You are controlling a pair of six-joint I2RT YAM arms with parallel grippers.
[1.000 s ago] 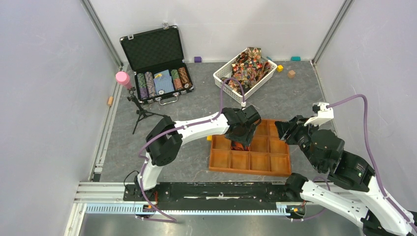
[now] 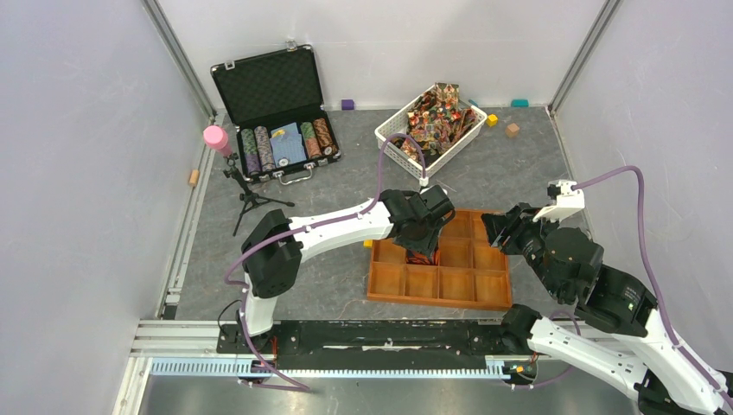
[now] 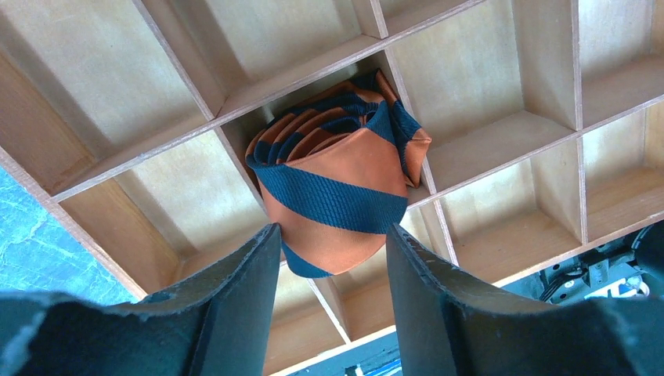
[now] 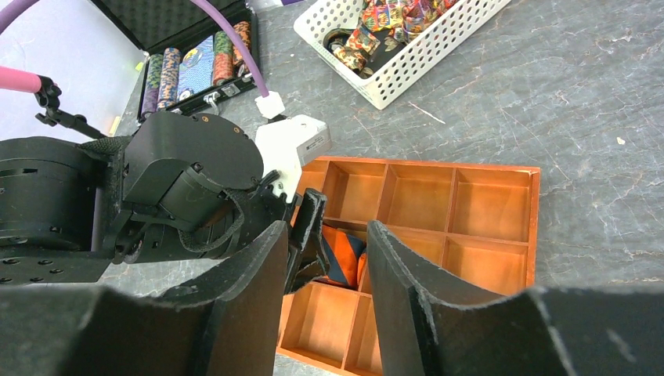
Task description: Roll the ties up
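A rolled tie with orange and dark blue stripes (image 3: 337, 196) rests in one compartment of the wooden box (image 2: 436, 302), its folded layers uppermost. One broad loop of it bulges over the divider. Above it is my left gripper, open, its fingertips on either side of that loop; whether they touch the cloth I cannot tell. From the top, the left hand hides most of the tie. My right gripper (image 2: 491, 232) hovers by the box's right side, its fingers apart with nothing held. In the right wrist view the tie (image 4: 342, 257) shows partly behind the left hand.
Behind the box stands a white basket (image 2: 385, 133) of colourful packets. An open black case (image 2: 268, 86) with poker chips lies at the back left, near a small tripod (image 2: 246, 199). Small blocks sit along the back. The box's other visible compartments look empty.
The left arm has shifted slightly left, its elbow moving left and the hand a little toward the front. The right arm has barely moved.
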